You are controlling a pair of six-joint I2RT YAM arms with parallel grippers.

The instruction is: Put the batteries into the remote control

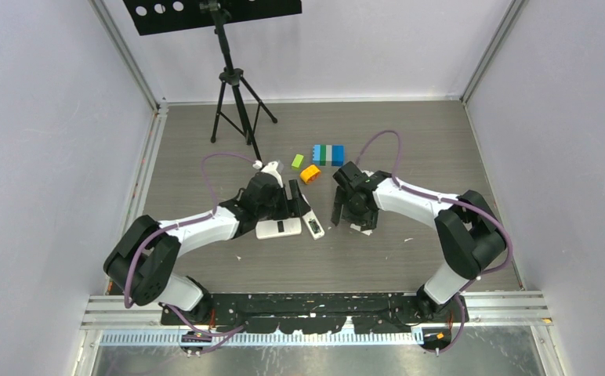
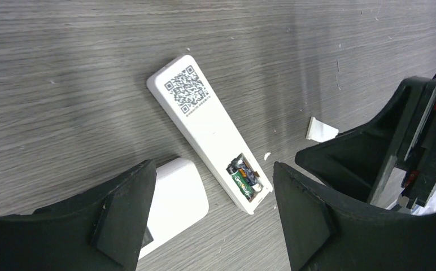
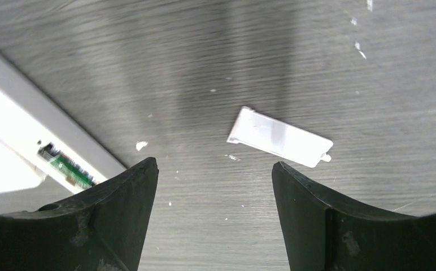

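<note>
A white remote (image 2: pixel 199 118) with a QR code lies on the table, its battery compartment (image 2: pixel 244 177) open, a green cell and another inside. A white flat case (image 2: pixel 176 197) lies beside it. My left gripper hovers open over the remote and case. My right gripper is open, above the table just right of the remote; a small white flat piece (image 3: pixel 278 135), likely the battery cover, lies beyond its fingertips, with nothing between the fingers.
Yellow (image 1: pixel 309 174), lime (image 1: pixel 297 161) and blue-green blocks (image 1: pixel 327 155) lie behind the grippers. A black stand (image 1: pixel 237 94) is at the back left. Front and right table areas are mostly clear.
</note>
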